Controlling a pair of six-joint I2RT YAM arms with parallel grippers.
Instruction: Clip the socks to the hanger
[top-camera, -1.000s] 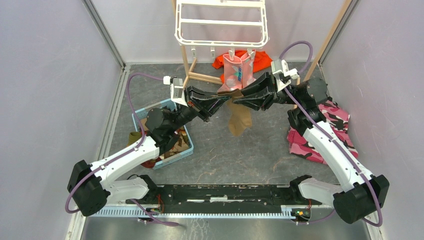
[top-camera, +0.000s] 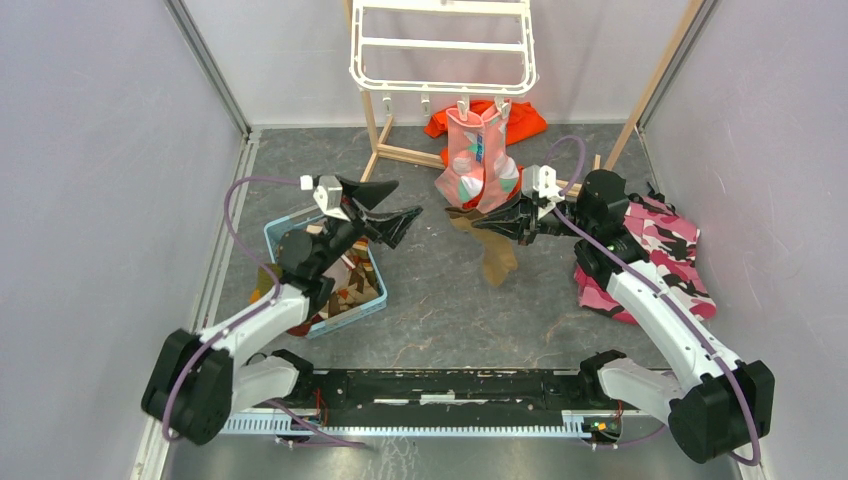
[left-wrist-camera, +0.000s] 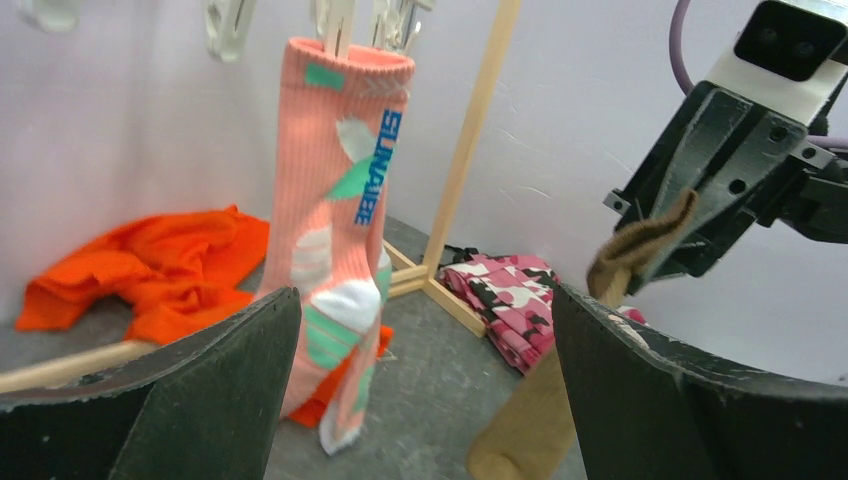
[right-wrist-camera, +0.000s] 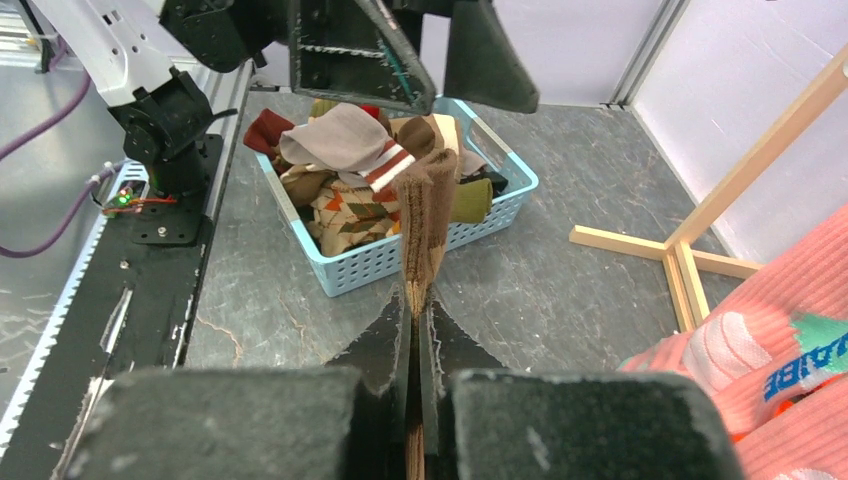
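Note:
A brown sock (top-camera: 497, 258) hangs from my right gripper, which is shut on it, its top rising above the fingertips in the right wrist view. My left gripper (top-camera: 400, 205) stands open, left of the sock and apart from it, nothing between its fingers. The white hanger (top-camera: 443, 85) is at the back, its clips along the front bar. A pink patterned pair of socks (left-wrist-camera: 325, 260) hangs from clips on its right part; clips (left-wrist-camera: 228, 30) to the left hang empty.
A blue basket of socks (right-wrist-camera: 370, 265) stands under the left arm. Orange cloth (left-wrist-camera: 185, 260) lies behind the pink socks, pink camouflage cloth (top-camera: 660, 270) at the right. A wooden frame (top-camera: 405, 153) stands at the back. The front middle floor is clear.
The grippers have drawn apart: my left one moved left and opened off the sock, while my right one moved down and right with the sock.

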